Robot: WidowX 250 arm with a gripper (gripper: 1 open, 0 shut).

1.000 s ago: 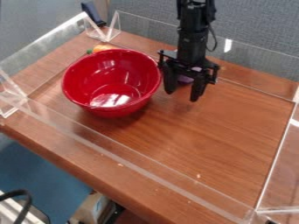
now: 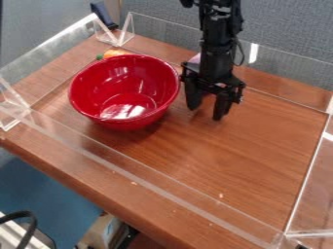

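Observation:
My black gripper (image 2: pixel 212 97) hangs low over the wooden table, just right of a large red bowl (image 2: pixel 123 95). Whether its fingers hold anything is hard to make out. A small pink item (image 2: pixel 192 62) is partly hidden behind the gripper.
An orange and green object (image 2: pixel 112 55) lies behind the bowl. Clear low walls edge the table (image 2: pixel 221 175), whose front and right are bare. A grey partition stands at the back.
The arm has come lower and slightly toward the front, covering more of the table beside the bowl. The bowl has not moved.

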